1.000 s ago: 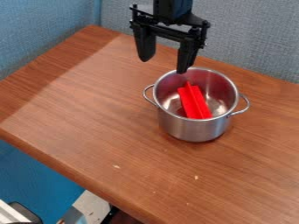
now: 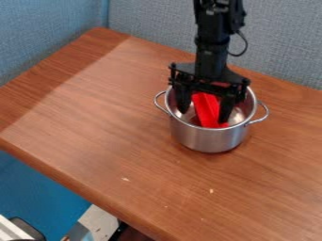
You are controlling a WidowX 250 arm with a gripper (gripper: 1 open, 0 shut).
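Observation:
A steel pot [image 2: 208, 136] with two side handles sits on the wooden table [image 2: 88, 122]. Inside it lies a red object [image 2: 208, 109], partly hidden by my black gripper [image 2: 205, 100], which is lowered into the pot's opening with its open fingers on either side of the red object. Whether the fingers touch it I cannot tell.
The table is clear to the left and in front of the pot. Blue-grey padded walls stand behind and at the left. A blue floor and some hardware show below the table's left edge.
My gripper has come down from above the back of the pot into its opening, over the red object. The pot stays in place.

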